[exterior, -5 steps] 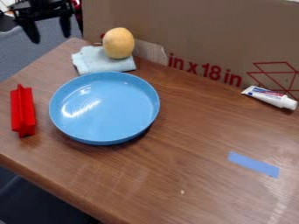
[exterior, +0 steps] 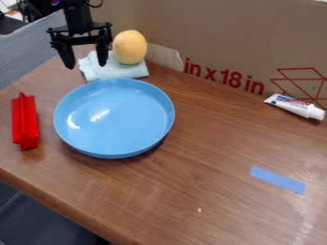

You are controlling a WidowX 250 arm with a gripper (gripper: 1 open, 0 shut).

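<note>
My black gripper [exterior: 84, 55] hangs open at the upper left, above the table's back-left part, left of a yellow-orange oval object [exterior: 129, 46] and over the edge of a folded white cloth [exterior: 118, 69]. Nothing shows between its fingers. The oval object rests at the back of the cloth. A blue plate [exterior: 114, 118] lies in the left middle, with a red bar-shaped object [exterior: 25, 121] to its left. A white tube [exterior: 294, 105] lies at the back right.
A cardboard wall [exterior: 230, 33] backs the table [exterior: 205, 191]. A strip of blue tape [exterior: 277, 180] is stuck on the right part. The right and front areas of the table are otherwise clear.
My gripper has come down and to the right from the upper-left edge, closer to the cloth and oval object. The objects on the table look unchanged.
</note>
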